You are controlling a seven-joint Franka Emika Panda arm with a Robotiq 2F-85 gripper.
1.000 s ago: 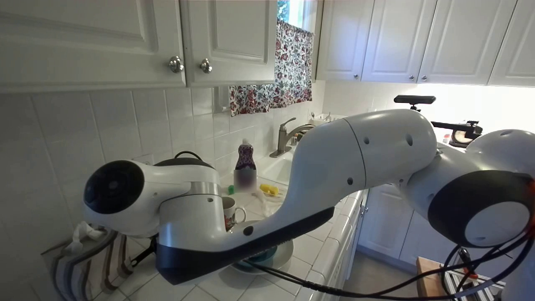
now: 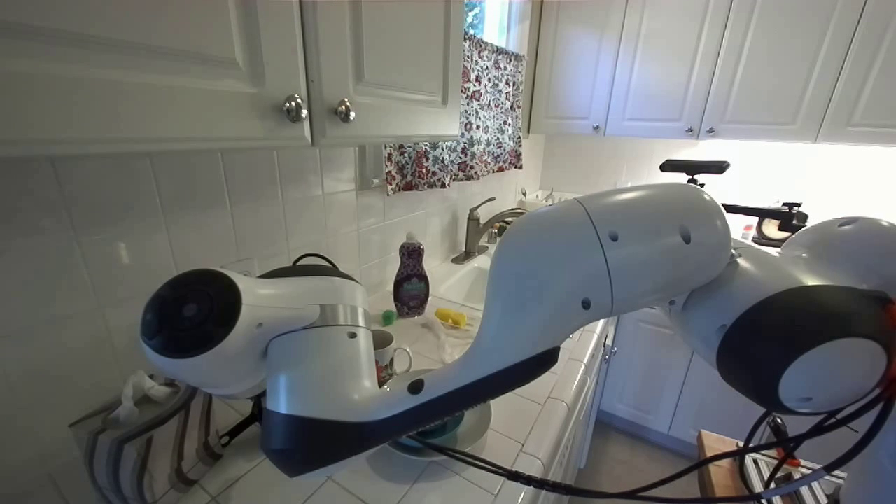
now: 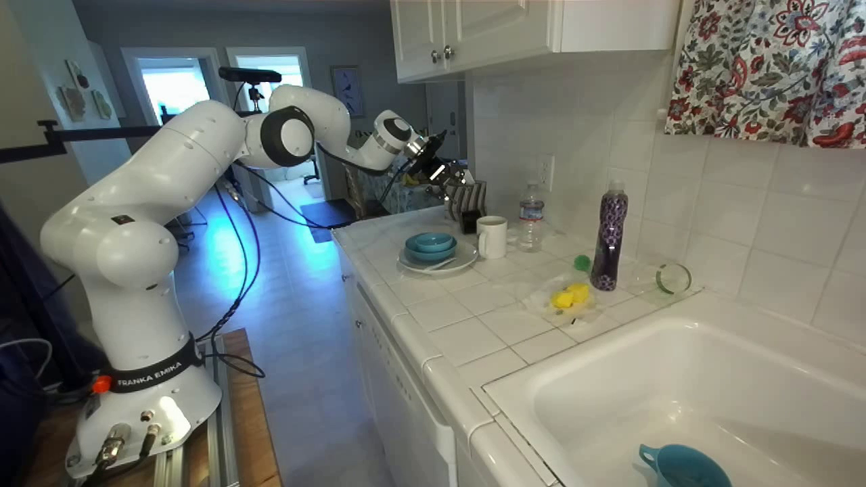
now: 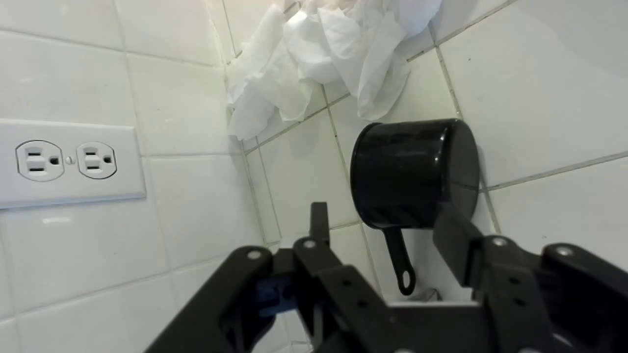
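My gripper is open, with its two fingers spread wide and nothing held between them. Beyond the fingertips lies a black cylindrical cup (image 4: 406, 173) on its side on the white tile, its thin handle (image 4: 401, 262) pointing back between the fingers. Crumpled white tissue (image 4: 329, 53) sits past the cup in the wrist view. In exterior view 2 the gripper (image 3: 454, 180) hangs over the far end of the counter, above a striped cloth holder (image 3: 467, 199) and a small black object (image 3: 470, 222). The arm hides the gripper in exterior view 1.
A white mug (image 3: 492, 237), a water bottle (image 3: 531, 219) and blue bowls (image 3: 431, 245) on a plate stand close by. Farther along are a purple soap bottle (image 3: 609, 239), a yellow sponge (image 3: 570, 295) and the sink (image 3: 519, 398). A wall outlet (image 4: 70, 162) borders the left.
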